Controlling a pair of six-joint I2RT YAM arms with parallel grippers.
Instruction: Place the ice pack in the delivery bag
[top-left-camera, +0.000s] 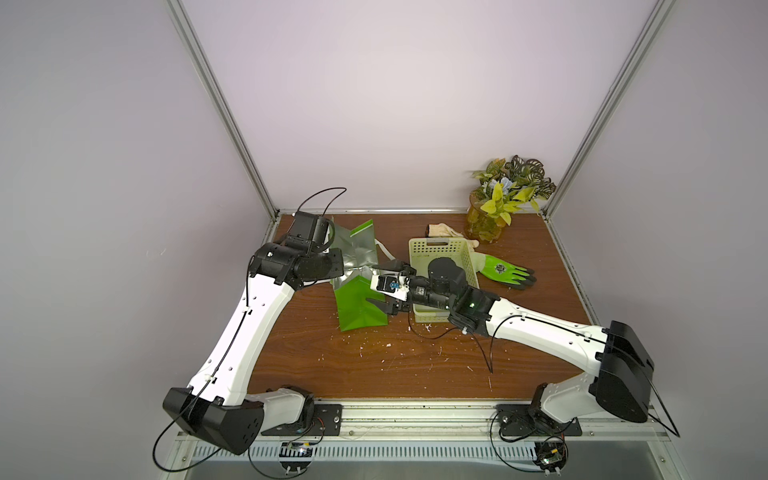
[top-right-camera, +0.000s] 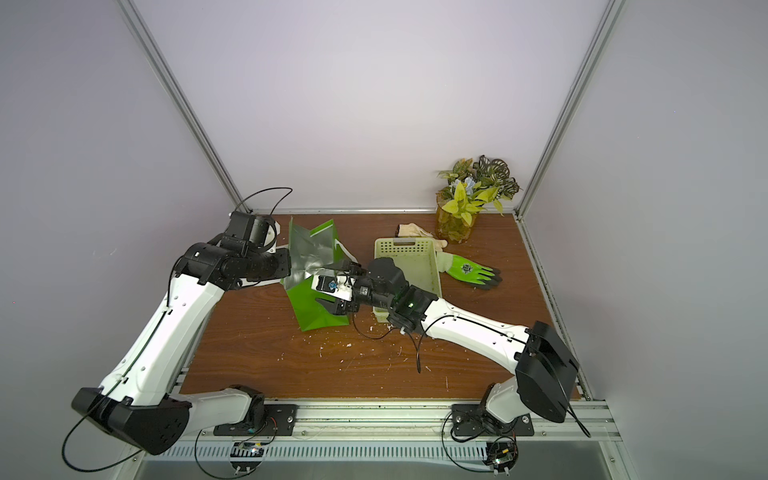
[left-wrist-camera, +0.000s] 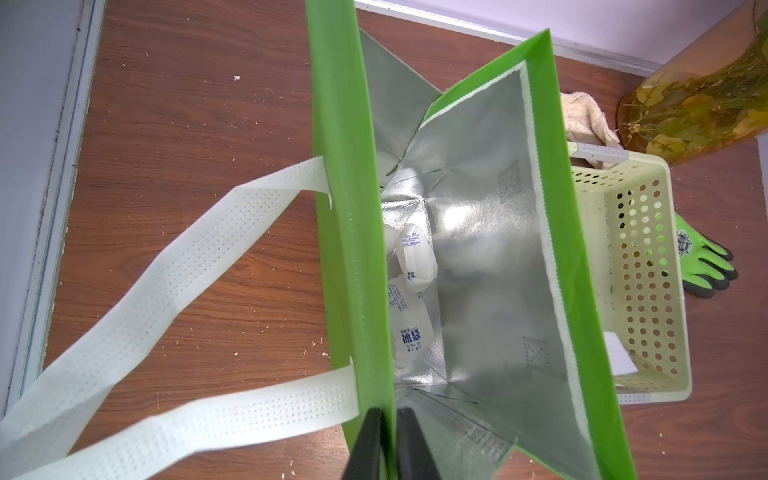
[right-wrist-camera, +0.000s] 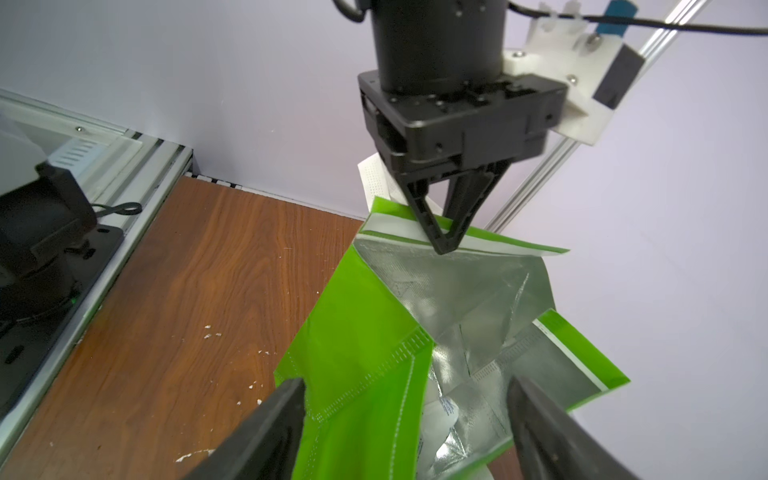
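The green delivery bag (top-left-camera: 360, 308) with silver lining stands open on the table, left of the basket. In the left wrist view, white ice packs (left-wrist-camera: 408, 332) lie inside it. My left gripper is shut at the bag's upper left rim, which runs between or against its fingertips. My right gripper faces the bag from the right with fingers apart, blurred at the lower edge of its wrist view, nothing seen held between them.
A pale plastic basket (top-right-camera: 412, 256) stands right of the bag, with a green glove (top-right-camera: 468, 272), a cloth (top-right-camera: 412, 232) and a vase of plants (top-right-camera: 456, 220) beyond. The front table is clear apart from small scraps.
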